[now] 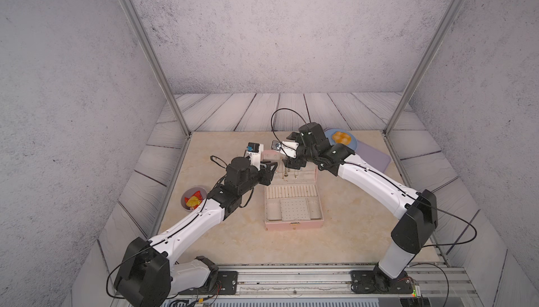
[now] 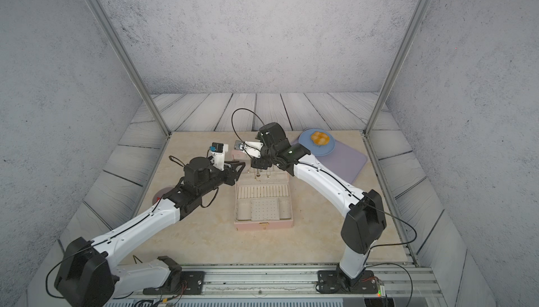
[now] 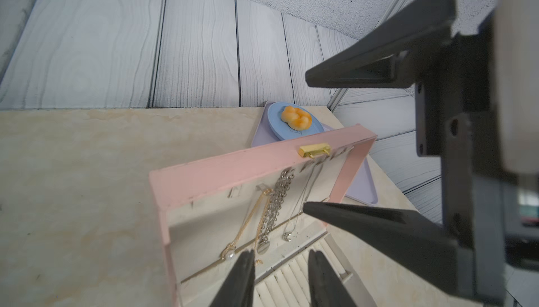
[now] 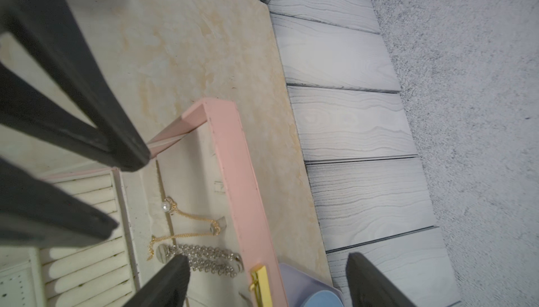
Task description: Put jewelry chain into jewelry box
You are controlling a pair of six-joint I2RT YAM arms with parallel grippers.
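Note:
The pink jewelry box (image 1: 294, 226) stands open at mid-table. Inside its raised lid (image 3: 241, 164) hang a gold chain (image 4: 191, 215) with a pearl, a thicker silver chain (image 3: 275, 203) and a thin silver chain with a pendant (image 3: 287, 235). The gold chain loops over a small holder, its lower end near the lid's bottom. My left gripper is open, in front of the lid's left part, with no chain between its fingers. From the right, my right gripper reaches over the box, open and empty, its fingers close to the left gripper.
At the back right, a blue plate (image 1: 349, 143) with orange-and-white food sits on a lilac board (image 1: 373, 158). A bowl (image 1: 185, 197) with red and yellow items stands left. The table's front is clear.

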